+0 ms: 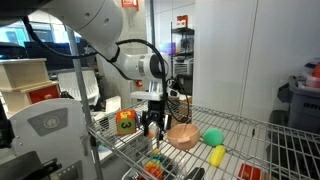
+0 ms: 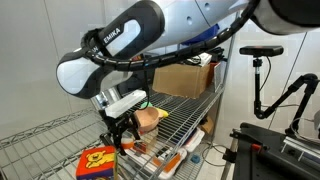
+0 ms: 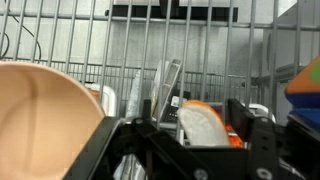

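Note:
My gripper [image 1: 153, 130] is lowered over the wire rack, left of the peach bowl [image 1: 183, 136]. Between its black fingers in the wrist view stands a small orange-and-white object [image 3: 203, 124], with the fingers apart on both sides of it. Whether either finger touches it cannot be made out. The bowl [image 3: 40, 125] fills the wrist view's left side. From the other side, the gripper [image 2: 122, 138] is seen low between the bowl [image 2: 147, 119] and a red, yellow and green box [image 2: 96, 161].
On the rack a green round item [image 1: 213, 136], a yellow item [image 1: 217, 155] and a red item [image 1: 249, 172] lie to the right. A colourful cluster [image 1: 155, 165] is close in front of the gripper. Bare wire shows behind the bowl.

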